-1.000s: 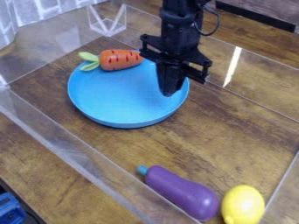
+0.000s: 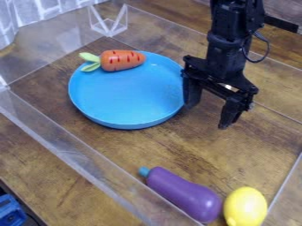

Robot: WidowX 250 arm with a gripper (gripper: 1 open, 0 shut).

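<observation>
The black gripper hangs over the wooden surface just right of the blue plate, its fingers open, with nothing visible between them. An orange toy carrot with green leaves lies at the plate's back edge. A purple eggplant lies at the front, beside a yellow lemon at the lower right.
Clear walls border the wooden surface at left and back. A blue object sits outside at the lower left. Bare wood is free in the middle and at the right.
The gripper has moved from over the plate's back right to the right and toward the front, and appears lower. The plate and toys have not moved.
</observation>
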